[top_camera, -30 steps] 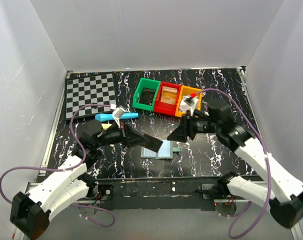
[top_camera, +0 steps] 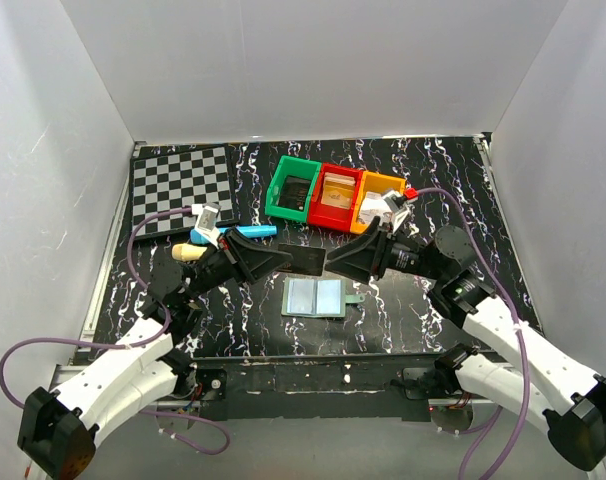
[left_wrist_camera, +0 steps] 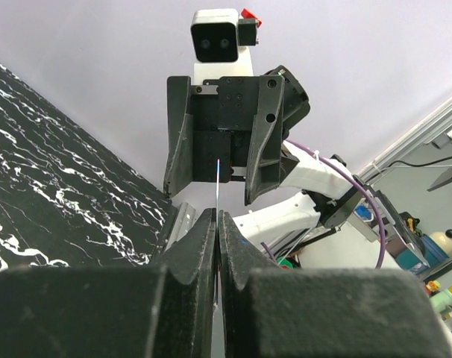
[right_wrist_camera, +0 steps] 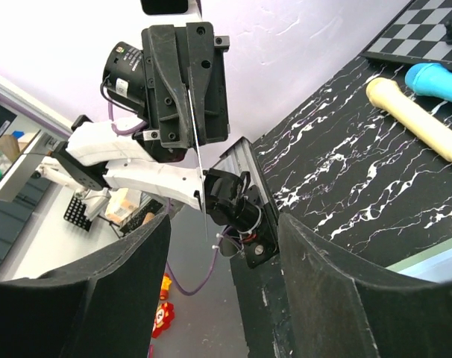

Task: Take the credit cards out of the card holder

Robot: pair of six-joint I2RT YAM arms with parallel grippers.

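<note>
A thin black card (top_camera: 303, 260) juts out from my left gripper (top_camera: 287, 262), which is shut on one end of it. Seen edge-on in the left wrist view, the card (left_wrist_camera: 217, 190) is a narrow line pointing at my right gripper. That right gripper (top_camera: 328, 265) has its fingers apart near the card's free end; in its own view the card (right_wrist_camera: 196, 149) shows edge-on between and beyond the fingers. On the table below lies the pale green card holder (top_camera: 316, 298), spread open, its clear pockets facing up.
Green (top_camera: 293, 190), red (top_camera: 335, 198) and orange (top_camera: 379, 185) bins stand side by side at the back. A chessboard (top_camera: 181, 185) lies back left, with a blue cylinder (top_camera: 253, 231) and a yellow one (top_camera: 188, 252) near it. Front right of the table is clear.
My left gripper has drawn back from above the holder to the upper left with the card, which has straightened to point right. The right gripper has shifted left towards the card's free end.
</note>
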